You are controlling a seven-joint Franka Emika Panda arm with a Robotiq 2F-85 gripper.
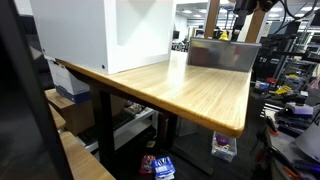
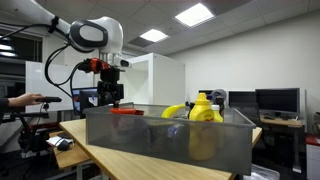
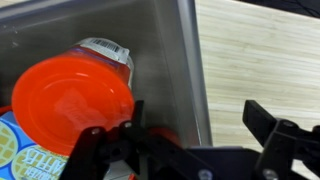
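A grey bin (image 2: pixel 170 142) stands on the wooden table, with an orange-red item (image 2: pixel 127 111) near its left end. From above, in the wrist view, that orange-red item (image 3: pixel 72 100) looks round and smooth and has a barcode label on its side. My gripper is open above the bin's rim (image 3: pixel 188 65): one finger is over the bin's inside, close to the orange-red item, and the other is over the table outside. Nothing is visibly held. In the second exterior view the gripper (image 2: pixel 108 92) hangs over the bin's left end.
A yellow container (image 2: pixel 204 108) and a curved yellow item (image 2: pixel 172 111) are also in the bin. A patterned blue and yellow-green thing (image 3: pixel 12 150) lies beside the orange-red item. Much of the tabletop (image 1: pixel 160 85) is bare. A large white box (image 1: pixel 125 35) stands on it.
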